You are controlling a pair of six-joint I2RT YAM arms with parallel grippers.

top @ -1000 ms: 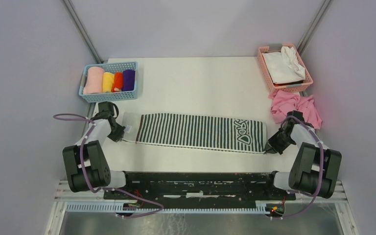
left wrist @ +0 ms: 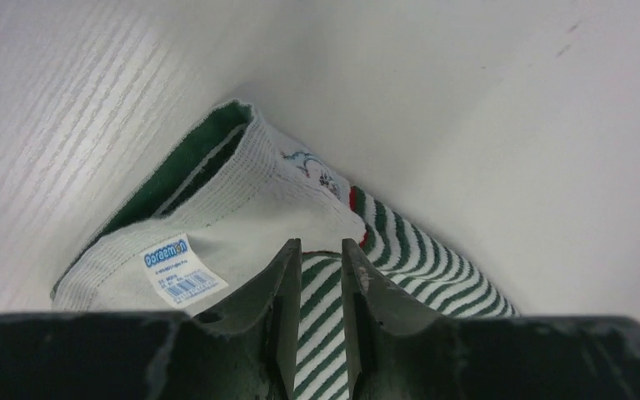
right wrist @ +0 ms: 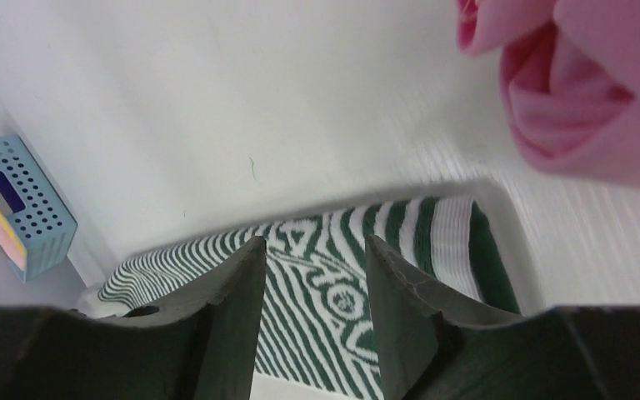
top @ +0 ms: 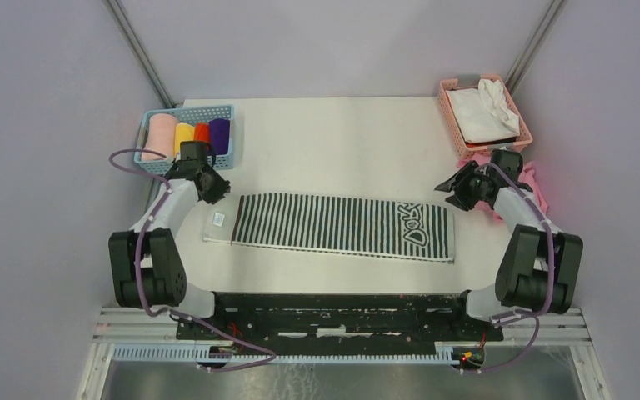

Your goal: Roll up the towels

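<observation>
A long green-and-white striped towel [top: 325, 223] lies flat across the table, folded along its length. Its pale left end carries a label; its patterned right end shows in the right wrist view [right wrist: 342, 304]. My left gripper [top: 220, 190] hangs just above the towel's left back corner, its fingers part open with a narrow gap and no cloth seen between them. My right gripper [top: 448, 187] is open above the towel's right back corner, nothing between its fingers.
A blue basket [top: 230, 147] of rolled coloured towels stands at the back left. A pink basket [top: 447, 108] with white cloths is at the back right, a crumpled pink cloth [right wrist: 583, 100] in front of it. The back middle of the table is clear.
Both arms have moved from the towel's front corners toward the back and up, to above its back corners. The towel lies much as before.
</observation>
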